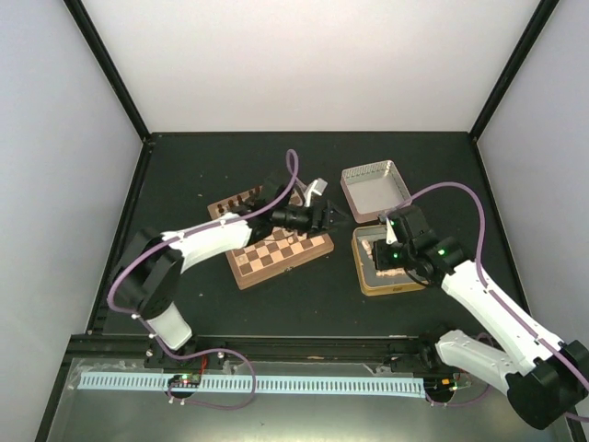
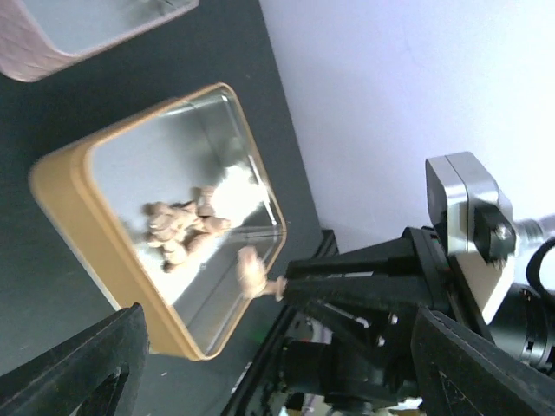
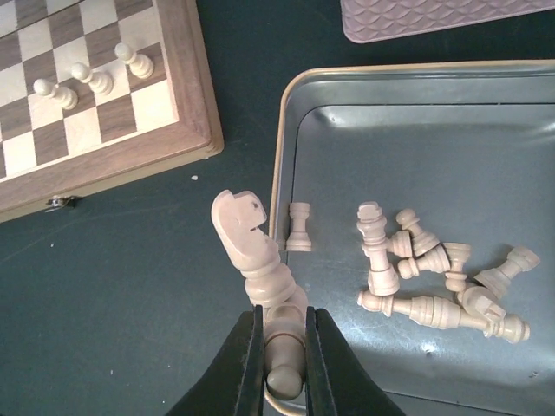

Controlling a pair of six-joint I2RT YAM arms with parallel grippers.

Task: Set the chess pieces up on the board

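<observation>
My right gripper is shut on a white chess piece (image 3: 247, 234) with a horse-head top, held above the left edge of the gold-rimmed tray (image 3: 425, 156). Other white pieces (image 3: 434, 312) lie loose in that tray. Three white pawns (image 3: 97, 80) stand on the chessboard (image 3: 156, 104) in the right wrist view. My left gripper (image 1: 327, 216) is open over the board, near its right side, facing the tray and right gripper. Dark pieces (image 1: 253, 191) at the board's back are mostly hidden by the left arm in the top view.
An empty pink-sided basket (image 1: 373, 189) stands behind the gold tray. The dark table (image 1: 276, 318) is clear in front of the board.
</observation>
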